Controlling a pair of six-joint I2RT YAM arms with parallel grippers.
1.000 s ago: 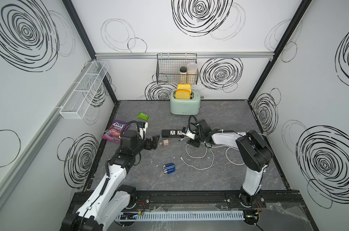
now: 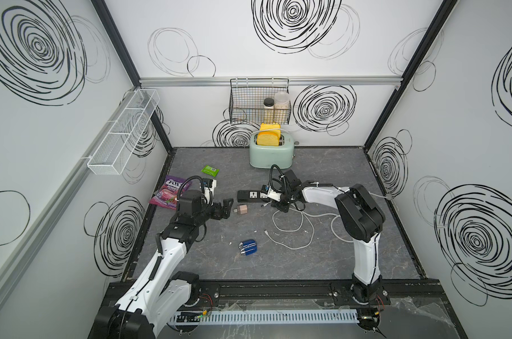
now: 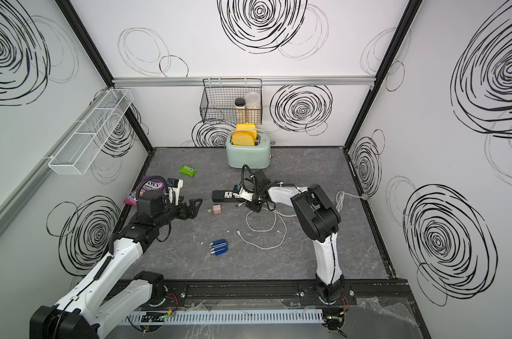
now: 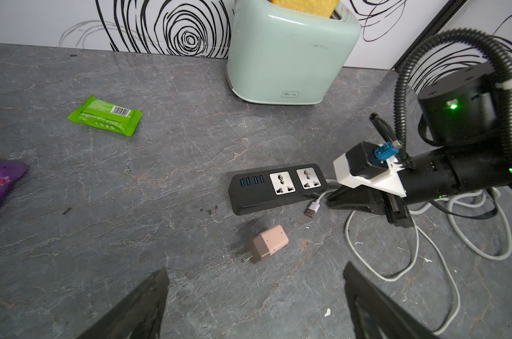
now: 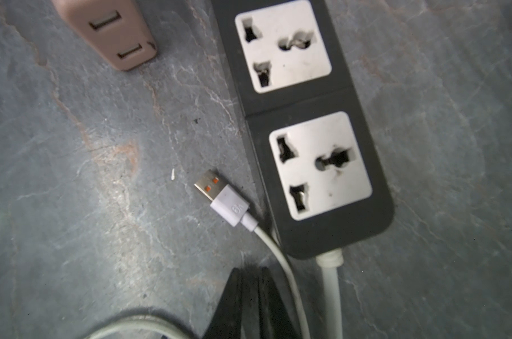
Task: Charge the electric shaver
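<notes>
The blue shaver [image 2: 248, 247] lies on the near middle of the table in the top left view. A pink charger block [image 4: 270, 243] rests in front of the black power strip [image 4: 250, 197]. Beside the strip's socket end lies the white cable's USB plug [image 5: 228, 204], flat on the table. My right gripper is low behind that plug, its fingers close together with a narrow gap. The plug's cord runs past the right finger; I cannot tell what lies between the tips. My left gripper stands open, nothing between its fingers, over the table left of the block.
A mint toaster [image 2: 271, 155] stands at the back. A green packet [image 2: 210, 170] and a purple bag [image 2: 170, 192] lie on the left. White cable loops [image 2: 301, 247] spread over the right front. The table between packet and strip is free.
My right gripper has moved left, toward the power strip's socket end and the USB plug. The left arm, block, strip and shaver look unmoved.
</notes>
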